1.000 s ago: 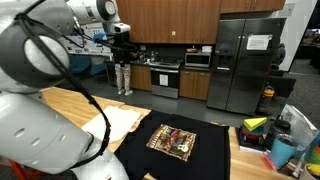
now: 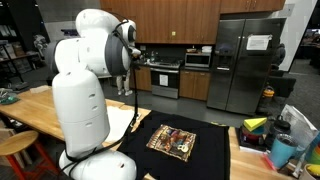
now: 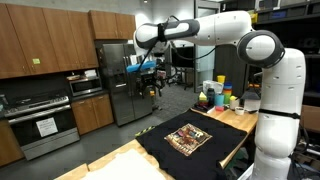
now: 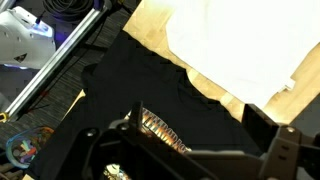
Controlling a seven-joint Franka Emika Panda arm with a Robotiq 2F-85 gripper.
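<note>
My gripper stands open high above the table, its two dark fingers apart and nothing between them in the wrist view. Far below lies a black cloth [image 2: 205, 145], with a flat rectangular item [image 2: 172, 142] in a busy red-brown pattern resting on it. Only part of that patterned item [image 4: 155, 126] shows in the wrist view, beyond the left finger. A white sheet [image 4: 240, 45] lies on the wooden table beside the black cloth. In the second exterior view the gripper [image 3: 147, 88] hangs well clear of the table.
Several containers and a blue-lidded tub [image 2: 283, 149] crowd the table's right side in the first exterior view, near a colourful stack [image 2: 251, 126]. A red stool [image 2: 15, 145] stands at the left. Free room surrounds the gripper.
The arm has swung rightward in the first exterior view, carrying the gripper a little right. Less of its white links now shows at the left. The table items have not moved.
</note>
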